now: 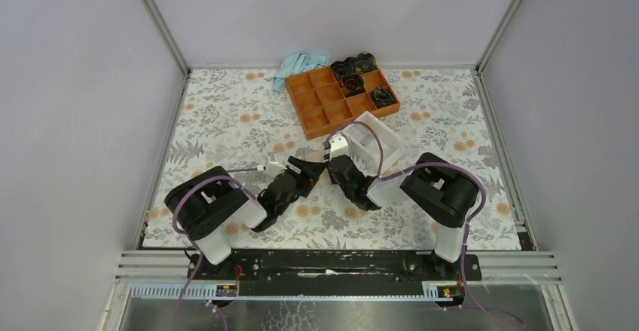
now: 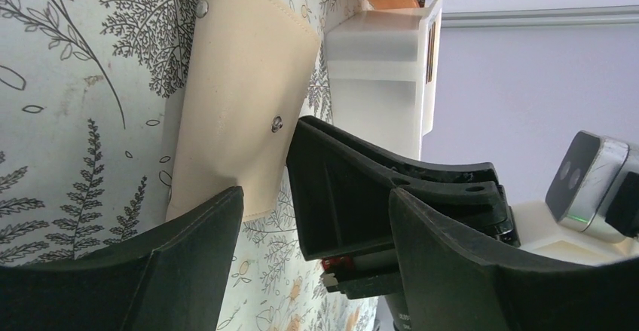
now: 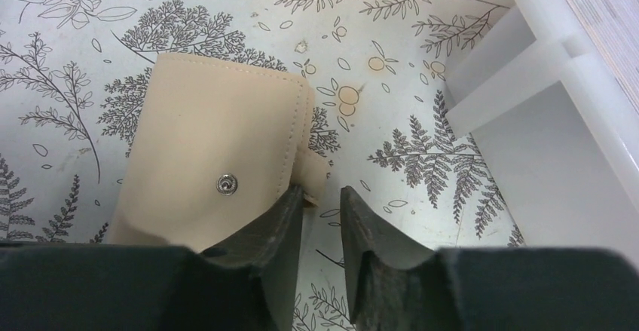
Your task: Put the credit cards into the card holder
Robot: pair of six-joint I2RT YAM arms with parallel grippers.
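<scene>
The beige card holder (image 3: 203, 135) lies on the patterned cloth, a metal snap on its upper face. My right gripper is part open at its right edge, with one fingertip (image 3: 290, 199) against or very near the small side tab (image 3: 310, 173); I cannot tell whether they touch. In the left wrist view the holder (image 2: 241, 82) stretches away from my left gripper, which stands open with its left finger over the near end. The right gripper's dark fingers (image 2: 339, 188) show there beside the holder. No credit card can be made out clearly.
A white box (image 3: 557, 135) stands close on the right, a stack with fine striped edges (image 3: 610, 14) at its top. Behind lies the wooden compartment tray (image 1: 320, 101) holding several dark coiled items, with a blue cloth (image 1: 300, 64) beside it. The table's left side is clear.
</scene>
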